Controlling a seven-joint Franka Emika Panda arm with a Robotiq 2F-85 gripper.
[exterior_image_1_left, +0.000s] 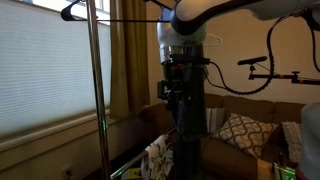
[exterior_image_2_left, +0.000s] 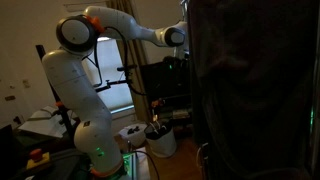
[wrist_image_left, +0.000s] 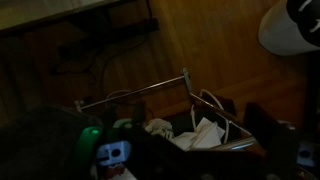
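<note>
My gripper is open in the dark wrist view, its dark fingers far apart at the lower left and lower right. Between them, farther off, pale cloths (wrist_image_left: 207, 134) lie among thin metal rails (wrist_image_left: 135, 91); nothing visible is held. In exterior view 1 the gripper hangs from the white arm, dark and hard to make out, above or in front of a patterned cloth (exterior_image_1_left: 158, 157). Exterior view 2 shows the arm reaching behind a large dark hanging fabric (exterior_image_2_left: 250, 80), which hides the gripper.
A metal pole (exterior_image_1_left: 98, 90) rises near the arm. Behind stand a sofa with cushions (exterior_image_1_left: 245, 133) and a window with a pale blind (exterior_image_1_left: 45, 75). A white round container (wrist_image_left: 285, 30) is on the wooden floor (wrist_image_left: 215, 60), which has free room.
</note>
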